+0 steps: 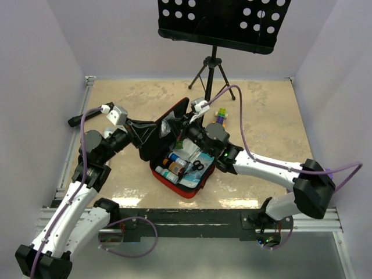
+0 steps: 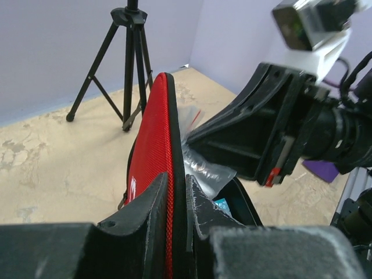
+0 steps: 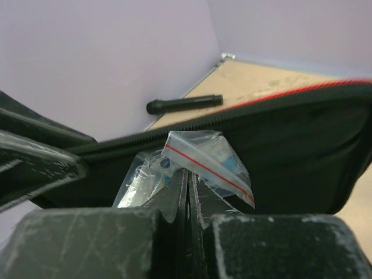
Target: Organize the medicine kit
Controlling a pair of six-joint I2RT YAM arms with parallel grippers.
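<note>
The medicine kit (image 1: 185, 193) is a red and black case with its lid (image 2: 149, 133) raised. My left gripper is shut on the edge of that lid. A clear zip bag with a red line (image 3: 203, 160) is pinched at its edge by my right gripper, which is shut and hangs beside the lid's dark inner face. Inside the base lie a white-capped bottle (image 1: 167, 175), an orange-capped brown bottle (image 1: 174, 167), black scissors (image 1: 198, 165) and a blue packet (image 1: 203, 160).
Behind the case stands a black tripod (image 1: 213, 70) with a music stand. A black microphone (image 3: 185, 104) lies at the left edge of the table. Colourful blocks (image 1: 221, 115) sit at the back right, and a purple object lies at the right edge of the table.
</note>
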